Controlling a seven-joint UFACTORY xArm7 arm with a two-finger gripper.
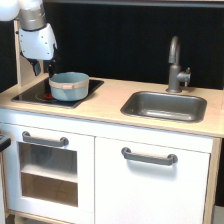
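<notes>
A blue-grey pot (69, 90) stands upright on the black cooktop (93, 88), at the left of the toy kitchen's counter. My gripper (43, 69) points down from the white arm (38, 40) at the upper left. Its dark fingers hang beside the pot's left rim, close to it in the picture. Whether they touch the pot is not clear. The fingers are small and dark against a dark background, so how far apart they stand does not show.
A metal sink (165, 104) with a tall faucet (177, 65) takes up the counter's right half. Bare wooden counter (112, 96) lies between cooktop and sink. Below are a windowed oven door (50, 165) and a white cabinet door (148, 190).
</notes>
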